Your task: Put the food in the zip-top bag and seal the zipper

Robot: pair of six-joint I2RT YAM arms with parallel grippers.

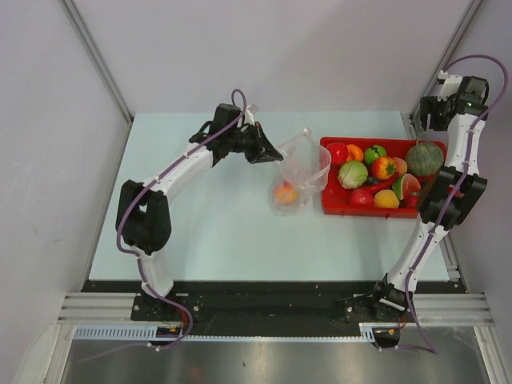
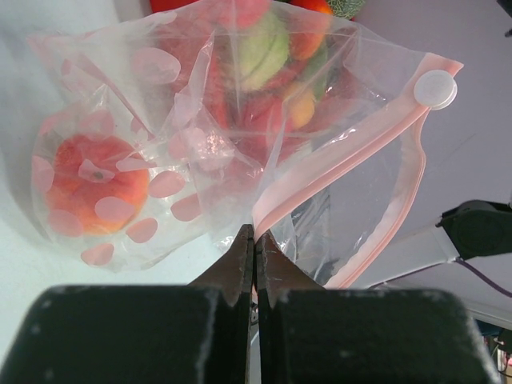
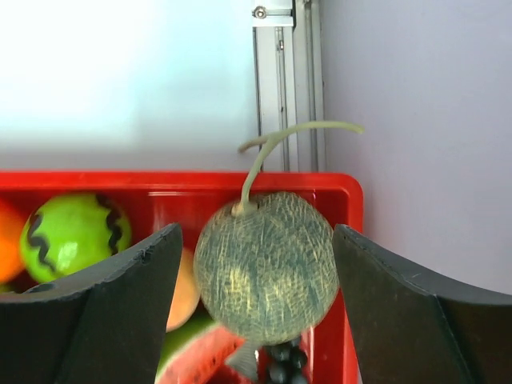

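A clear zip top bag (image 1: 300, 166) lies mid-table with an orange-red fruit (image 1: 285, 193) inside it. My left gripper (image 1: 272, 154) is shut on the bag's pink zipper edge (image 2: 336, 156), whose far end stands raised. A red bin (image 1: 344, 208) of mixed produce sits right of the bag. My right gripper (image 1: 435, 112) is open above the bin's back right corner, over a dark green melon (image 3: 264, 268) with a pale stem; the melon lies between and beyond the fingers in the right wrist view.
The table's left half and front strip (image 1: 184, 240) are clear. A wall stands close beside the bin's right side, and a rail runs along the back right edge.
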